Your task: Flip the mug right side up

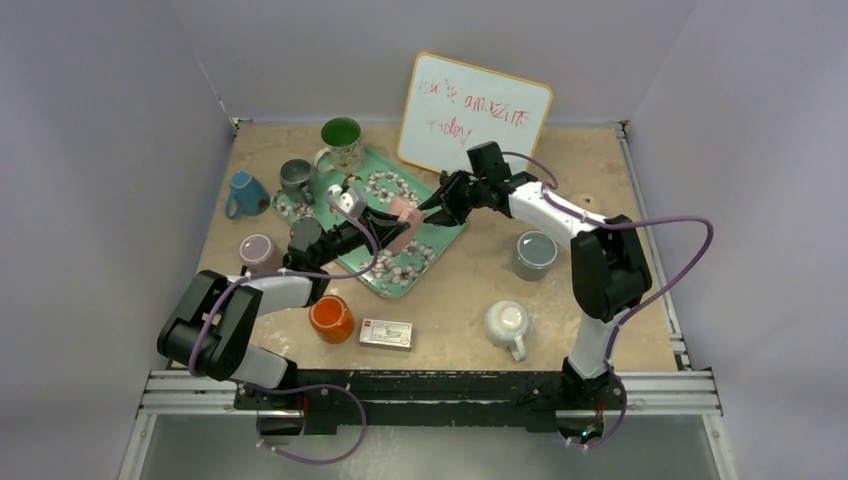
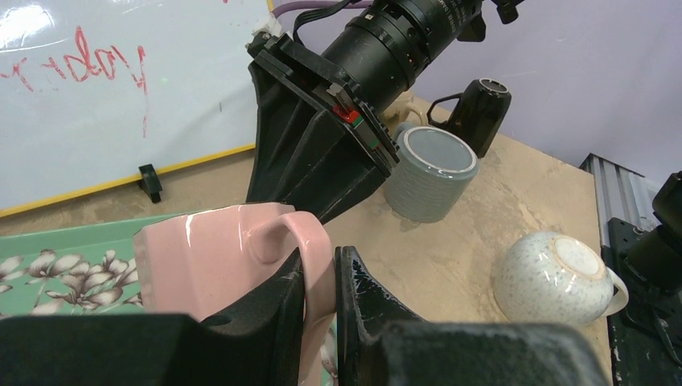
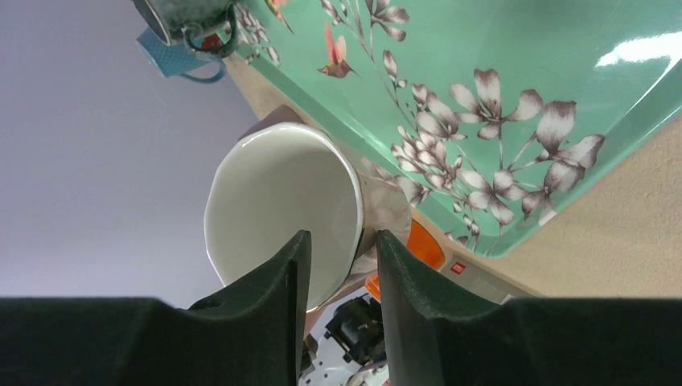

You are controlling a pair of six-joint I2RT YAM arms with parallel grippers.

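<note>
A pink mug (image 1: 405,225) is held up over the green floral tray (image 1: 400,275), lying sideways. In the left wrist view my left gripper is closed on the mug's handle (image 2: 310,249). The right wrist view shows the mug's white interior (image 3: 273,201) facing my right gripper, whose fingers are apart around the near rim, one inside the mug and one outside. In the top view my right gripper (image 1: 436,208) meets the mug from the right.
Around them stand a green mug (image 1: 343,145), blue mug (image 1: 246,195), orange mug (image 1: 331,319), grey mug (image 1: 535,256), speckled mug (image 1: 507,322), a box (image 1: 385,334) and a whiteboard (image 1: 474,110). The middle-right table has free room.
</note>
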